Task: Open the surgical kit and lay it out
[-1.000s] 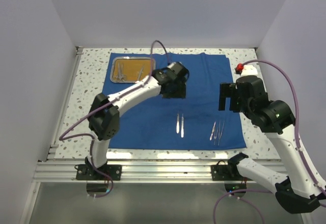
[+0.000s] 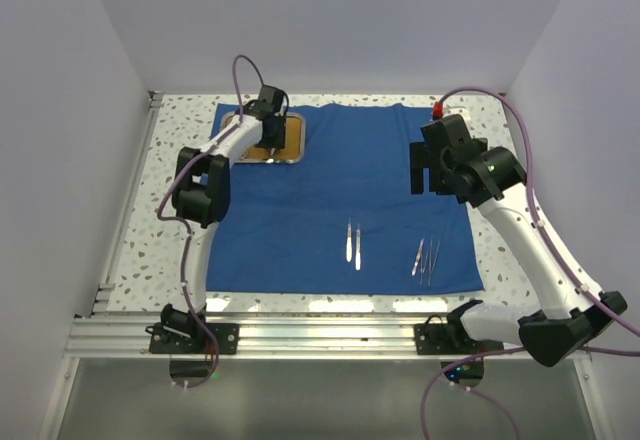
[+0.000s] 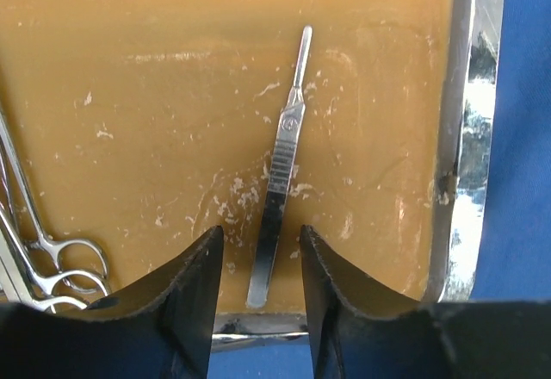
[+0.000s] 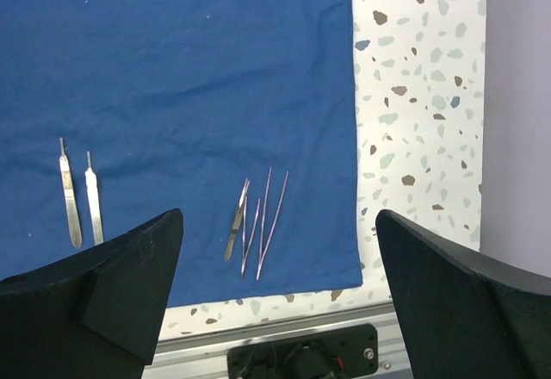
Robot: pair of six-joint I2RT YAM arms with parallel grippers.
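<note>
My left gripper is over the steel tray (image 2: pixel 299 140) at the back left, its fingers apart on either side of the lower end of a scalpel handle (image 3: pixel 284 146) lying in the tray; contact is not visible. Scissor-like instruments (image 3: pixel 65 280) lie at the tray's left. My right gripper hangs open and empty over the cloth's right side. On the blue cloth (image 2: pixel 330 190) lie two scalpel handles (image 4: pixel 69 198) at front middle and several slender instruments (image 4: pixel 274 224) at front right.
The middle and front left of the cloth are bare. A speckled table border (image 2: pixel 150 200) surrounds the cloth, with walls beyond it and metal rails along the front.
My left gripper has moved back and left from the cloth's middle to over the tray. The right arm has shifted back and left.
</note>
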